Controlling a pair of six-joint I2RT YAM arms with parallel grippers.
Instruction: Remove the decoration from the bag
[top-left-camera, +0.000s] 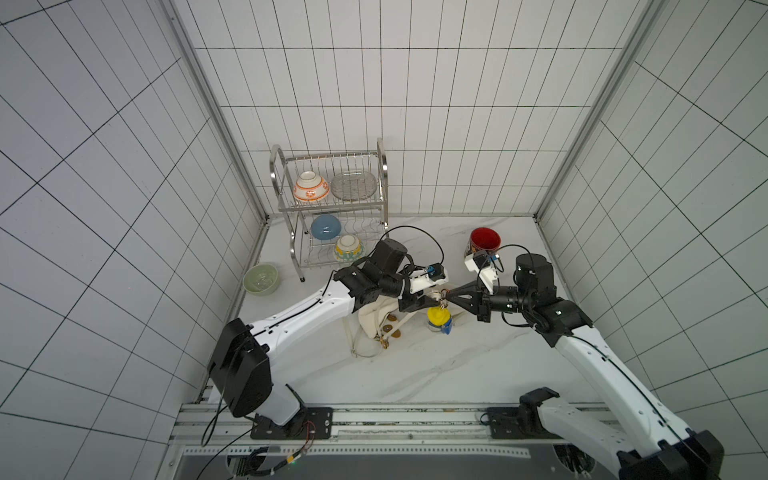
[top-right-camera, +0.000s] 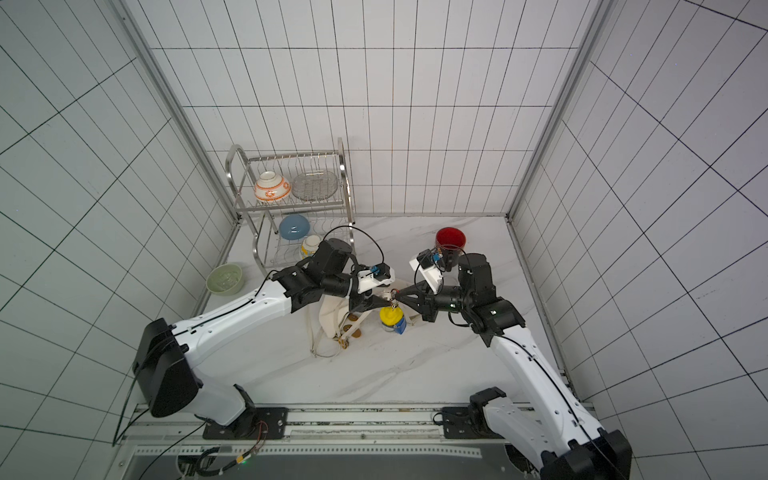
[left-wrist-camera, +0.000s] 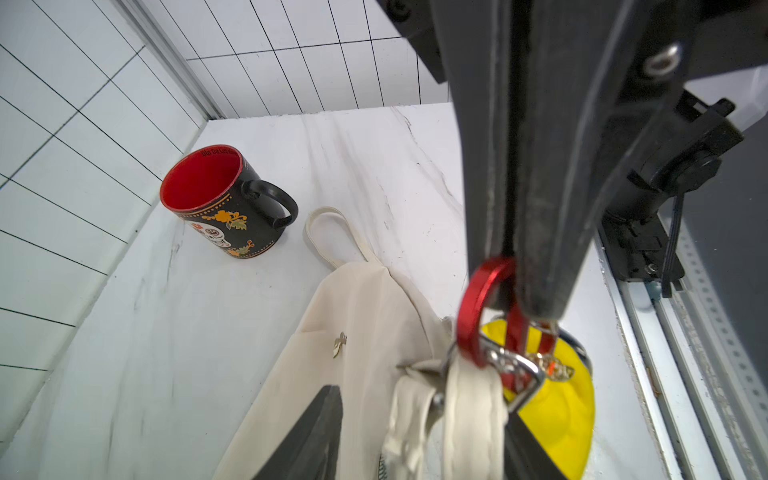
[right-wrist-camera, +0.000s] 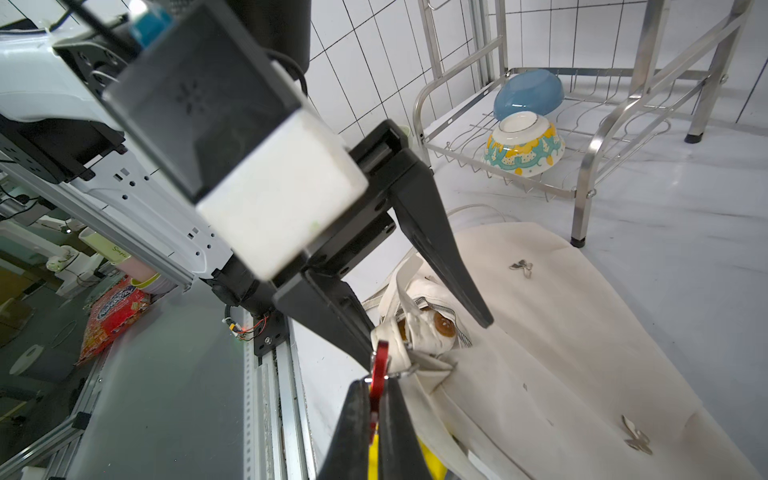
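Observation:
The cream bag (right-wrist-camera: 544, 320) lies on the table, its strap (left-wrist-camera: 472, 408) raised toward the grippers. The decoration, a yellow and blue round charm (top-left-camera: 439, 317), hangs below the grippers. A red carabiner clip (left-wrist-camera: 477, 308) sits at the metal ring (left-wrist-camera: 512, 372) on the strap, above the charm. My right gripper is shut on this red clip. Around the strap, my left gripper stands open, its fingers (right-wrist-camera: 440, 232) apart on either side. Whether the clip is still hooked through the ring cannot be made out.
A black mug with red inside (left-wrist-camera: 228, 200) stands behind the bag. The wire dish rack (top-left-camera: 328, 206) with bowls is at the back left, and a green bowl (top-left-camera: 261, 279) at the left edge. Front table is clear.

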